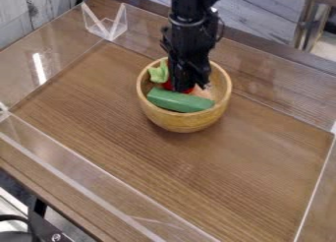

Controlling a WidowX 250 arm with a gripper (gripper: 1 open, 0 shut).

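My black gripper (184, 75) reaches down from the top of the view into a wooden bowl (197, 123) near the middle of the table. Its tip is over the bowl's back part and looks shut; I cannot make out anything held. Inside the bowl are a green elongated block (182, 101), a light green piece (157, 72) and a red item (176, 86), partly hidden by the gripper.
The wooden table (105, 157) is clear around the bowl. A small clear plastic container (105, 22) stands at the back left. A ledge runs along the back right.
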